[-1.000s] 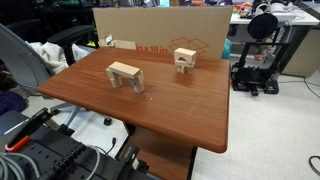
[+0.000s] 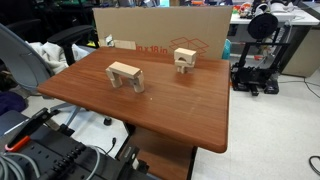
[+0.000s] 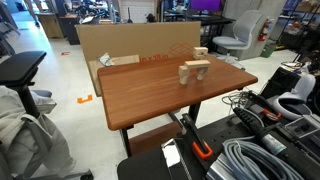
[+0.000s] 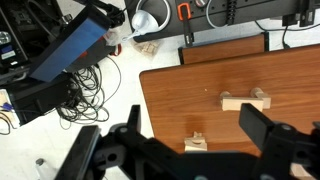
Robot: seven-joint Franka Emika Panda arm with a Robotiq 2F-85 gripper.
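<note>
Two small structures of pale wooden blocks stand on the brown table (image 2: 180, 110). One is a bridge, its long block (image 2: 125, 69) lying across upright blocks (image 2: 138, 85); exterior view 2 shows its top block (image 3: 195, 64) too. Farther right in exterior view 1 is a compact stack with a block (image 2: 185, 53) on top. From above, the wrist view shows one long pale block (image 4: 245, 102) and another pale block (image 4: 196, 144) partly near the lower edge. My gripper is open, its dark fingers wide apart with a pale block on the tabletop between them. Neither exterior view shows the gripper.
A cardboard panel (image 2: 160, 30) stands upright along the table's back edge. Loose cables (image 3: 245, 155) lie around the base area, and a grey chair (image 2: 25, 55) is close to the left side. The table's front right part is clear.
</note>
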